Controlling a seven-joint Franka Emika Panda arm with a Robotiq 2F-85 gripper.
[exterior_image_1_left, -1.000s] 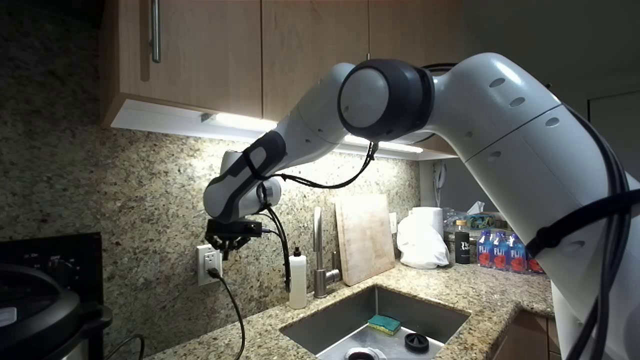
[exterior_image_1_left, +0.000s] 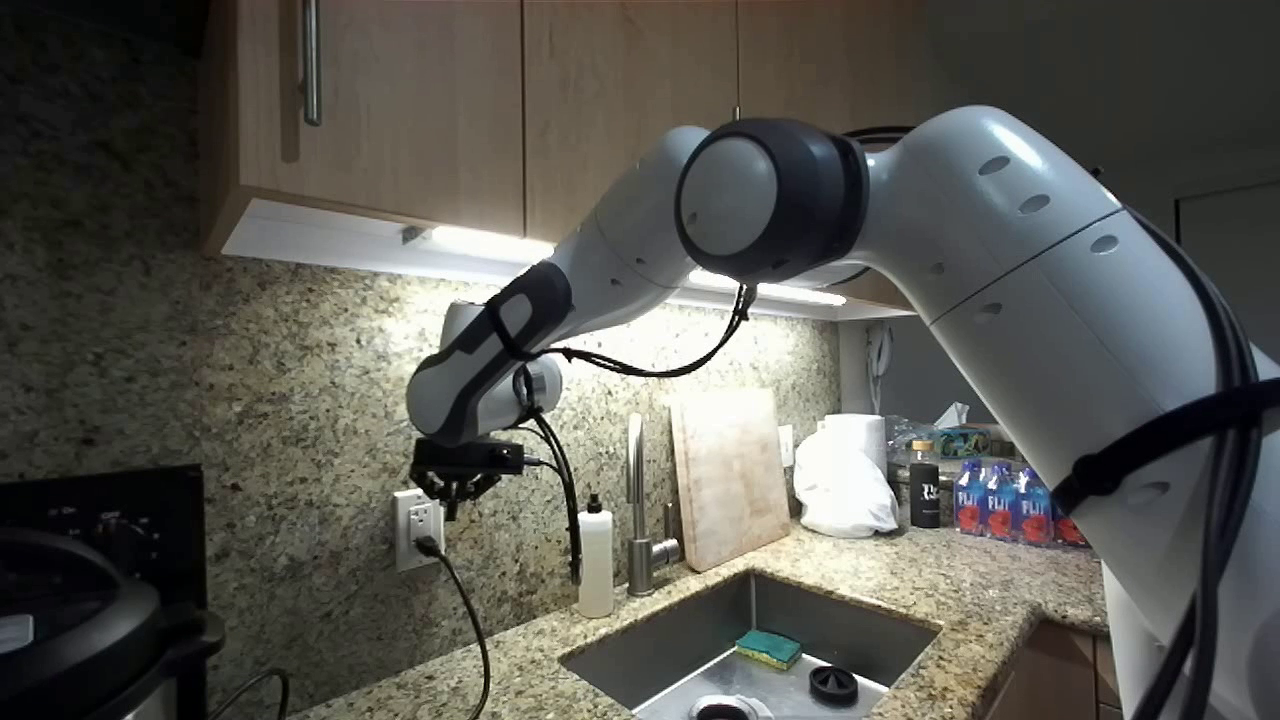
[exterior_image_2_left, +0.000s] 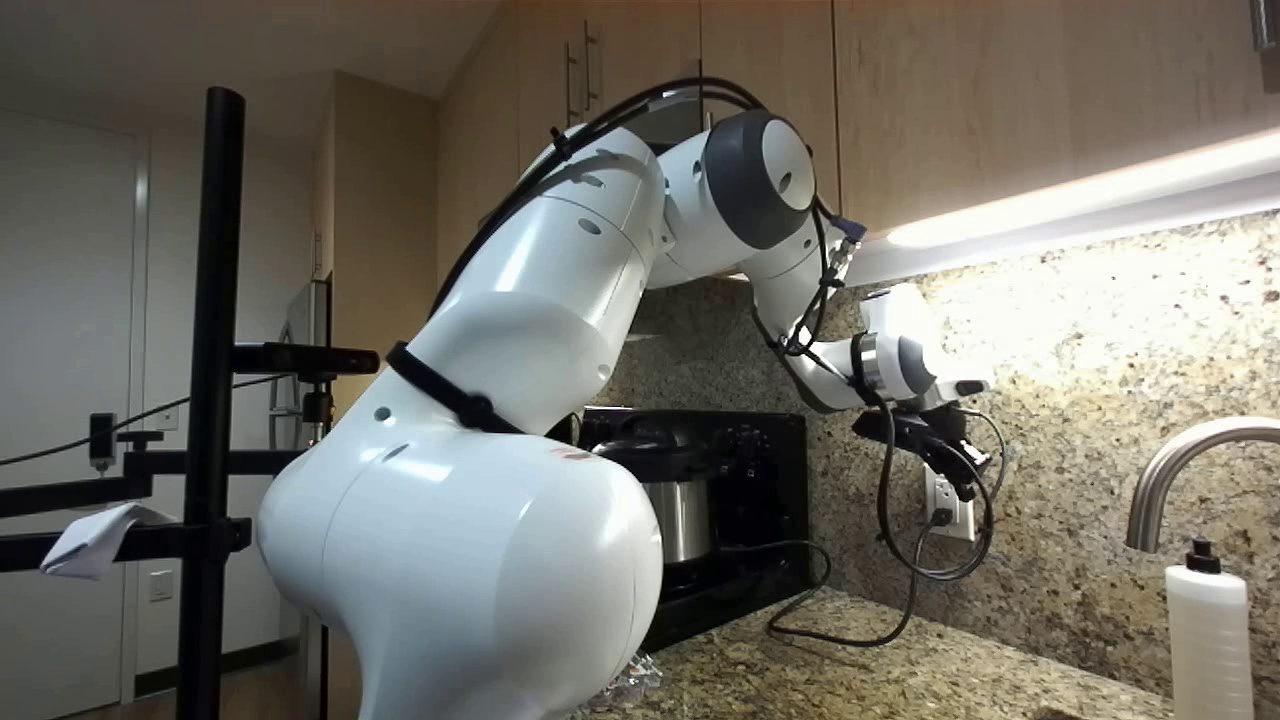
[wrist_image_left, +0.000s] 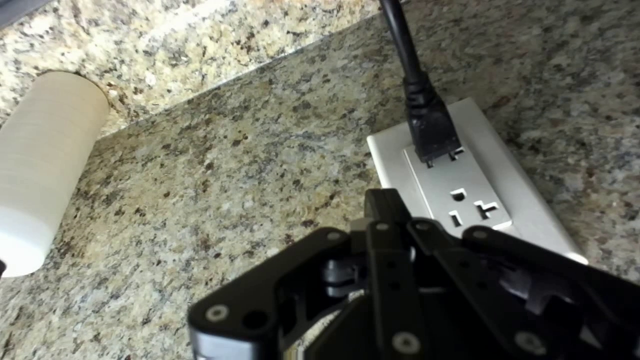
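Observation:
A black plug (wrist_image_left: 433, 123) sits in one socket of the white wall outlet (wrist_image_left: 393, 153), its cord (exterior_image_1_left: 471, 618) running down to the counter. The outlet's other socket (wrist_image_left: 471, 207) is bare. My gripper is shut, and nothing shows between its fingers. In the wrist view its tips overlap the outlet's edge beside the bare socket; whether they touch it I cannot tell. From the first exterior view, the gripper (exterior_image_1_left: 451, 510) hangs close to the outlet (exterior_image_1_left: 414, 528), above and to the right of the plug (exterior_image_1_left: 426, 546).
A white bottle (exterior_image_1_left: 596, 558) and the faucet (exterior_image_1_left: 638, 504) stand right of the outlet, behind the sink (exterior_image_1_left: 690, 618). At the left is a black pressure cooker (exterior_image_1_left: 78, 636). Cabinets (exterior_image_1_left: 396, 120) hang above the arm. The wall between outlet and bottle is clear.

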